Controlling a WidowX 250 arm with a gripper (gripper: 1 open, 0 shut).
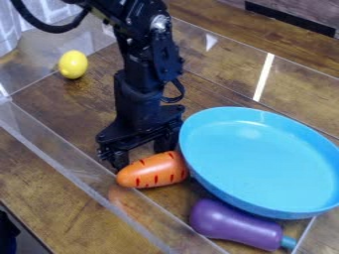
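The black robot gripper point(142, 149) is low over the front of the workspace, right behind an orange toy carrot point(151, 173) and left of a blue plate point(259, 164). Its fingertips are partly hidden by the carrot and plate, so I cannot tell whether it is open, shut or holding the carrot. The carrot lies against the plate's left edge, beside the clear front wall.
A purple toy eggplant point(239, 223) lies in front of the plate. A yellow lemon point(73, 63) sits at the back left. Clear walls edge the wooden floor point(212, 69); the back middle and left middle are free.
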